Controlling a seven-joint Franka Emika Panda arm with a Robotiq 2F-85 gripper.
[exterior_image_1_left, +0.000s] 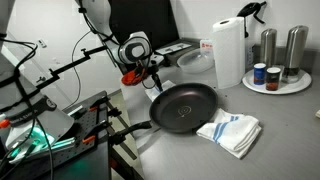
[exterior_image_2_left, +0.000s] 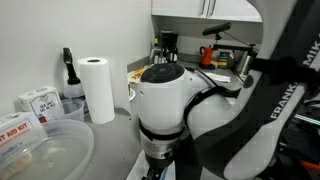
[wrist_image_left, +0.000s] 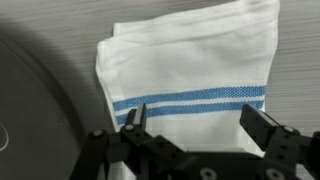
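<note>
A white cloth with blue stripes lies on the grey counter directly beneath my gripper. The fingers stand wide apart over the cloth's striped part, with nothing gripped. Exterior view 1 has this cloth just beyond the black frying pan, partly covered by my arm's end. In the wrist view the pan's dark rim curves along the left side. A second white cloth with blue stripes lies folded to the right of the pan. My arm hides most of the cloth in exterior view 2.
A paper towel roll and a clear plastic bowl stand at the back. A white plate holds jars and shakers at the back right. The pan's handle reaches toward the front edge; the right front counter is clear.
</note>
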